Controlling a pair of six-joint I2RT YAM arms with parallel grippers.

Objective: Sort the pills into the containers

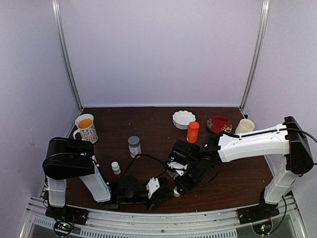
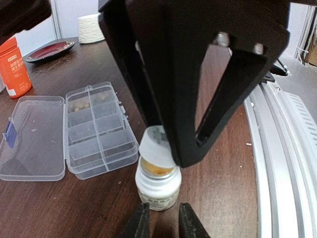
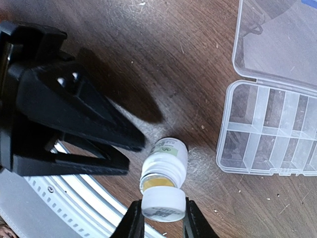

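Observation:
A small white pill bottle [image 2: 158,191] stands on the table with its mouth uncovered and something yellow showing at the neck. Its white cap [image 3: 163,204] is tilted just over the mouth, with my right gripper shut on it. My left gripper is part open beside the bottle body, its fingers [image 3: 111,161] clear of it and empty. Beyond the bottle lies the clear pill organizer [image 2: 104,134], lid [image 2: 34,139] folded open; a few tan pills show in a far compartment. From above, both arms mostly hide bottle and organizer.
Further back stand a grey-capped bottle [image 1: 134,146], an orange bottle [image 1: 193,132], a white dish [image 1: 184,119], a red plate [image 1: 219,124] and a mug [image 1: 86,130]. Another small white bottle [image 1: 116,167] is at left. The metal rail [image 2: 287,148] borders the near edge.

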